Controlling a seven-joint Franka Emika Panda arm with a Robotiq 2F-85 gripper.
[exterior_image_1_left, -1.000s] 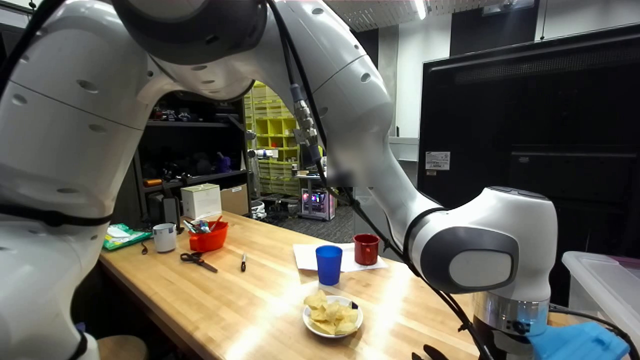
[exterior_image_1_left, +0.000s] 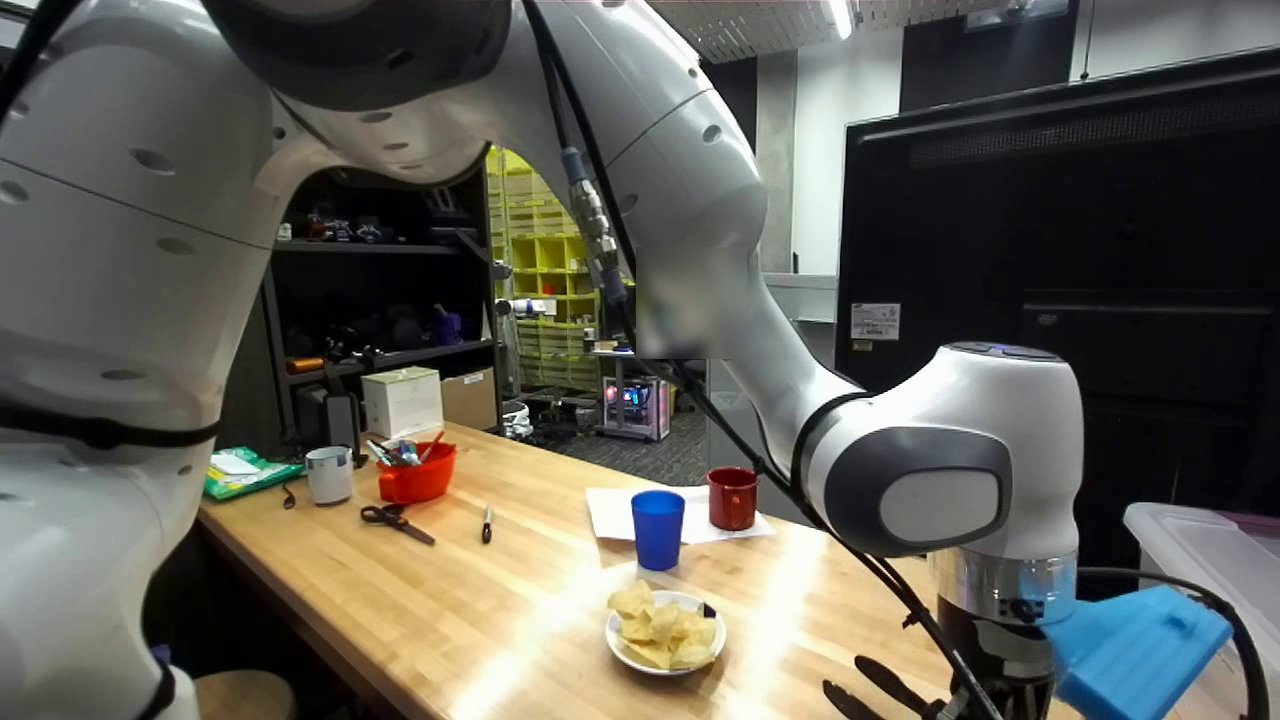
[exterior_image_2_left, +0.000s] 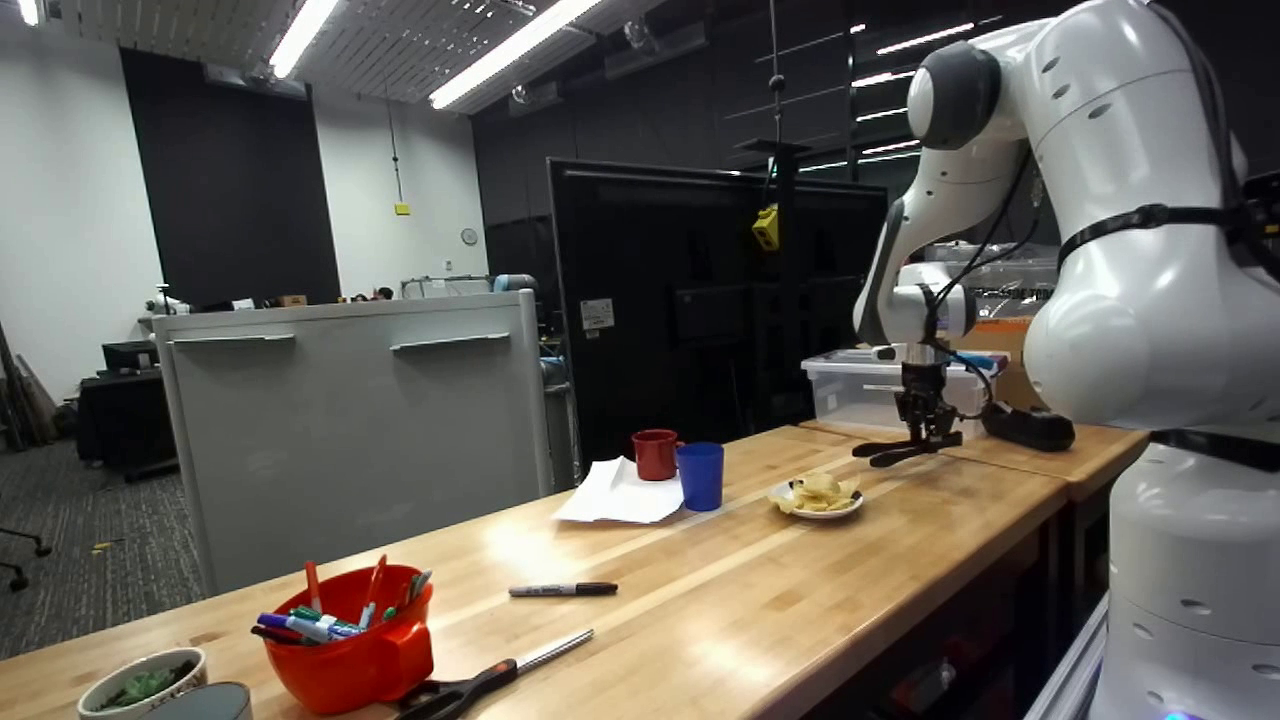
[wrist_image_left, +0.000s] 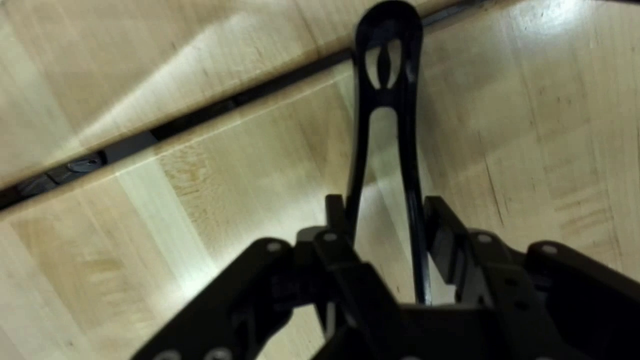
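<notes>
Black tongs (exterior_image_2_left: 890, 454) hang just above the wooden table, with my gripper (exterior_image_2_left: 930, 434) shut on them. In the wrist view my gripper has one finger outside each arm of the tongs (wrist_image_left: 410, 162), and their joined, looped end lies toward the top. The separate paddle tips of the tongs (exterior_image_1_left: 890, 682) show at the bottom of exterior view 1. My gripper's fingertips are cut off there. A white plate (exterior_image_1_left: 621, 652) of yellow chips (exterior_image_1_left: 657, 634) stands on the table, apart from the tongs.
Beyond the plate stand a blue cup (exterior_image_1_left: 657, 529) and a red mug (exterior_image_1_left: 732, 498) on white paper. Scissors (exterior_image_1_left: 396, 520), a marker (exterior_image_2_left: 564, 589) and a red pen container (exterior_image_1_left: 417, 475) lie farther off. A clear bin (exterior_image_2_left: 858, 390) is behind the gripper.
In exterior view 1 the arm has risen and shifted slightly left. More of the tongs now shows. The plate, cup and mug have not moved.
</notes>
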